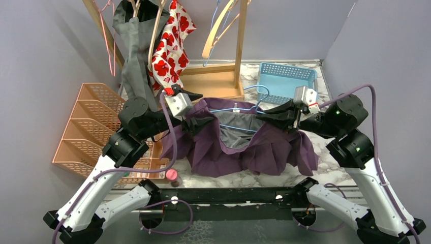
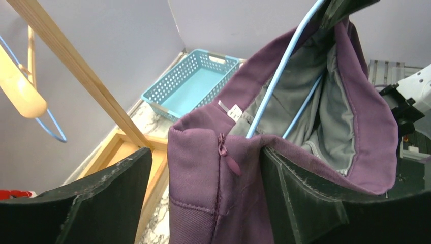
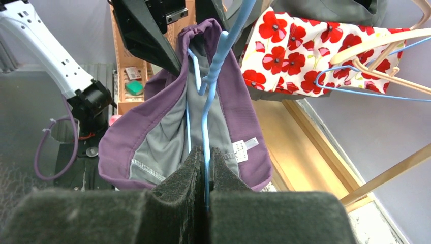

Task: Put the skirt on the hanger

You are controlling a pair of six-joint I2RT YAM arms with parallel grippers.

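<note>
The purple skirt [image 1: 218, 158] with its grey lining [image 1: 239, 133] spreads between my two arms, waist opening upward. A blue hanger [image 1: 238, 128] lies across that opening, its hook pointing to the back right. My right gripper is shut on the hanger's blue wire at the right side. My left gripper [image 1: 206, 108] stands open at the skirt's left end. In the left wrist view, the waistband with its zipper pull [image 2: 231, 161] lies between the spread fingers, and the hanger's wire runs into the skirt there; its near end is hidden by cloth.
A wooden rack [image 1: 238, 51] stands behind, with a grey garment [image 1: 134, 56] and a red-flowered cloth [image 1: 175, 48] hanging from it at left. A blue basket [image 1: 287, 81] sits back right. A tan organizer [image 1: 84, 132] and a pink-capped bottle [image 1: 172, 175] are at left.
</note>
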